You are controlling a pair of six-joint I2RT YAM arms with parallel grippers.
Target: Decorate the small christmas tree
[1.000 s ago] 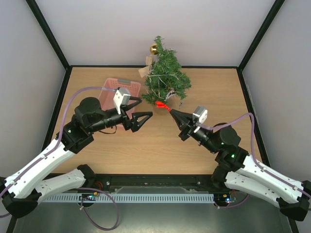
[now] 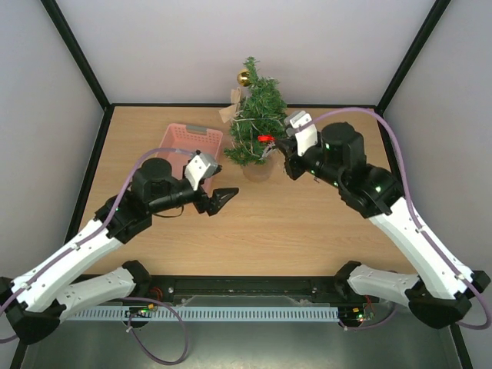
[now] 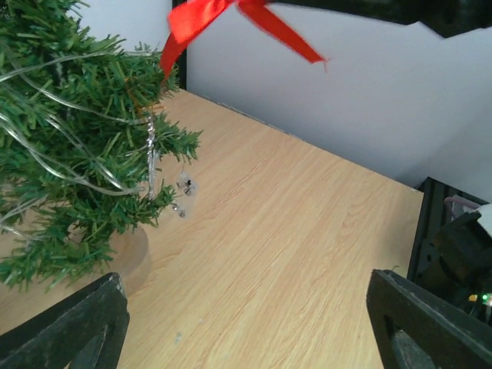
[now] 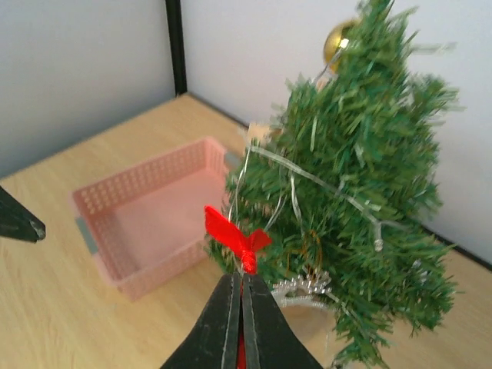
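The small Christmas tree stands at the back middle of the table, silver garland wound round it and a gold ball near its top. A red ribbon bow is pinched in my right gripper, whose fingers are closed together around it. In the top view, the bow lies in front of the tree's right side; whether it touches the branches I cannot tell. Left of the tree's front, my left gripper is open with nothing between its fingers; its wrist view shows bare table between the fingers.
A pink basket sits left of the tree, looking empty in the right wrist view. A beige bow hangs on the tree's left side. The front and right of the table are clear.
My right gripper has moved up and back towards the tree, carrying the red bow. The left gripper has tilted and moved down, its fingers staying apart.
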